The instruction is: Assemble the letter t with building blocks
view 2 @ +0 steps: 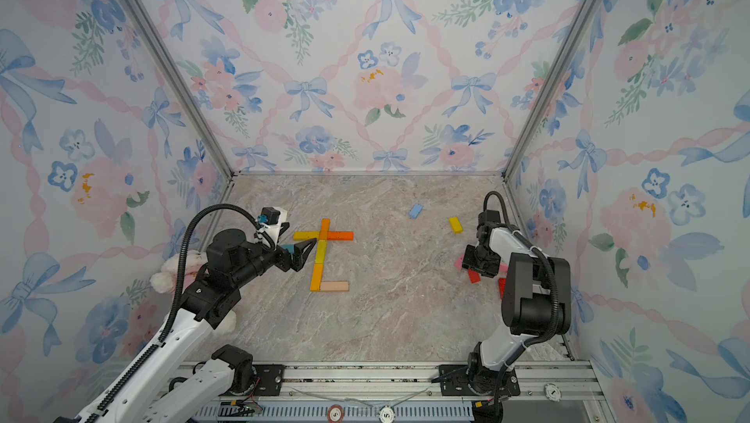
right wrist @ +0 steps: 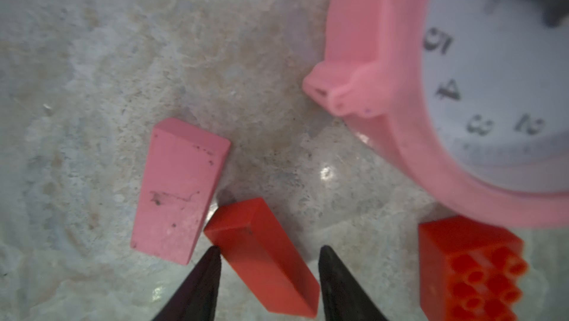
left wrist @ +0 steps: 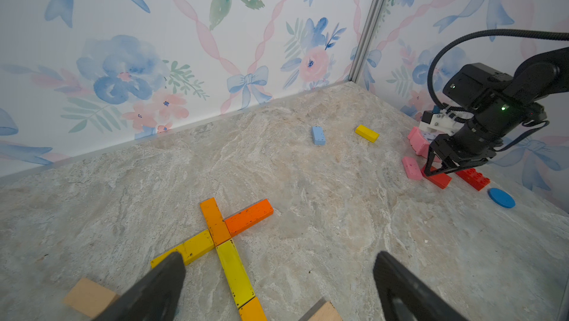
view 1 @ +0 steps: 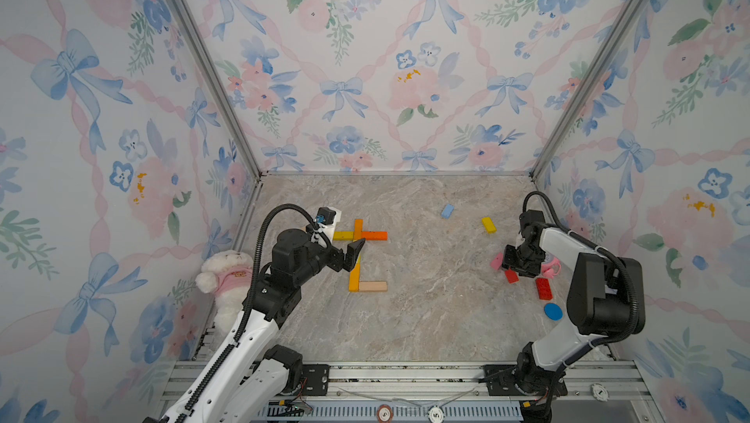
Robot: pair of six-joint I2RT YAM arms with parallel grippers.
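Note:
Orange and yellow blocks form a cross-like letter on the left of the table: an upright orange block (left wrist: 214, 220), a yellow left bar (left wrist: 188, 248), a red-orange right bar (left wrist: 249, 216) and a yellow stem block (left wrist: 236, 272) below. A darker yellow block (view 1: 354, 278) continues the stem, and a tan block (view 1: 372, 286) points right from its foot. Above the stem hangs my open left gripper, empty. My right gripper is partly open, its fingers on either side of a plain red block (right wrist: 260, 252) on the table; contact cannot be told.
A pink block (right wrist: 179, 190) lies close beside the red one. Nearby are a pink clock (right wrist: 388, 84), a studded red brick (right wrist: 468, 270) and a blue disc (view 1: 553, 311). Further back lie a yellow block (view 1: 488, 224) and a light blue block (view 1: 447, 210). The table's middle is clear.

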